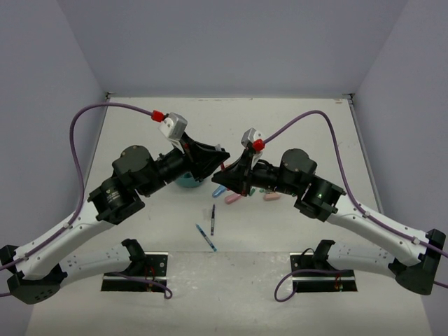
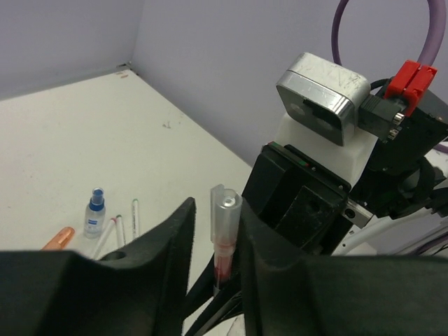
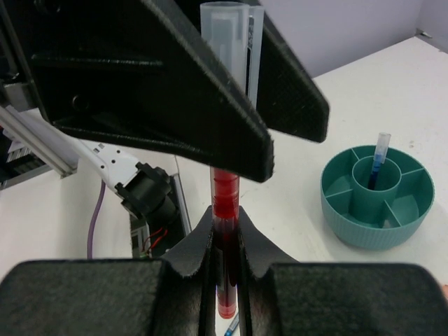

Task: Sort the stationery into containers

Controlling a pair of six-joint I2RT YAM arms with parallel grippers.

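Observation:
A red pen with a clear cap [image 3: 226, 192] stands upright in the air, its lower part held by my right gripper, which is shut on it. Around the pen's capped top are the fingers of my left gripper, one on each side. In the left wrist view a gap shows beside the cap, so this gripper stands open. The green round holder [image 3: 374, 238] has several compartments; a blue-tipped pen [image 3: 380, 154] leans in its centre cup. In the top view the left arm partly hides the holder [image 1: 189, 182].
A dark pen [image 1: 213, 220] and a blue pen [image 1: 206, 238] lie near the front. Pink pieces [image 1: 233, 199] and a blue item [image 1: 219, 191] lie mid-table. A small spray bottle [image 2: 94, 213] stands beside several thin sticks. The back is clear.

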